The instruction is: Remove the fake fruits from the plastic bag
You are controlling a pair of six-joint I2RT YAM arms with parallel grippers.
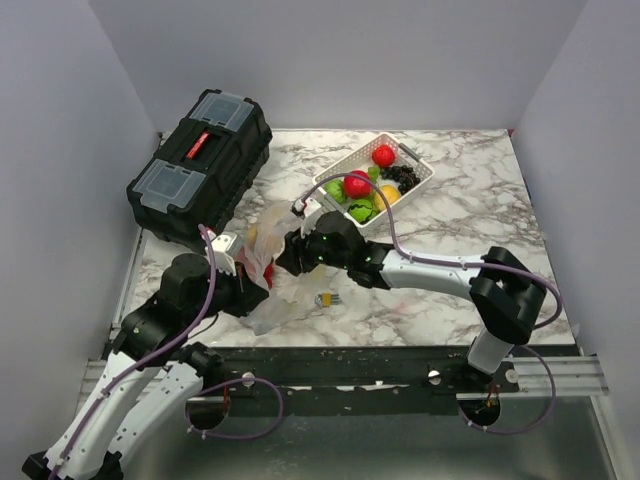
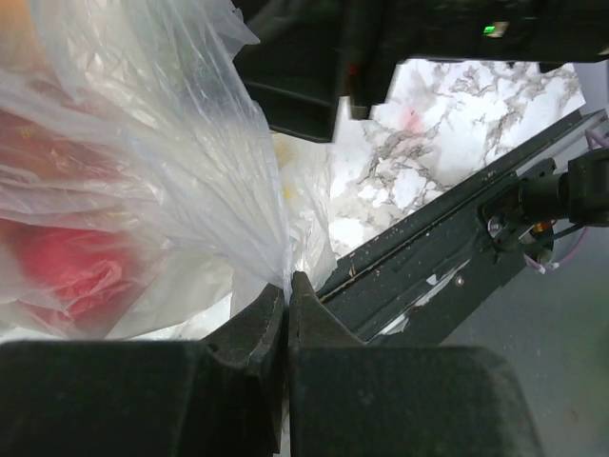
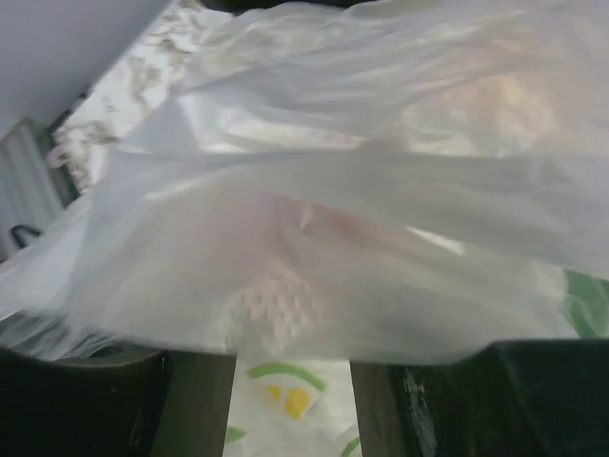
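The translucent plastic bag (image 1: 270, 300) lies crumpled left of the table's middle, with red fruit (image 2: 71, 262) showing blurred through it. My left gripper is shut on a gathered edge of the bag at its left side. My right gripper (image 1: 289, 258) is at the bag's upper right; in its wrist view the film (image 3: 333, 219) spreads over and between the fingertips, and exactly what it grips is hidden.
A white basket (image 1: 330, 176) of several fake fruits stands at the back. A black toolbox (image 1: 195, 165) fills the back left. A small yellow-and-grey item (image 1: 328, 299) lies by the bag. The table's right side is clear.
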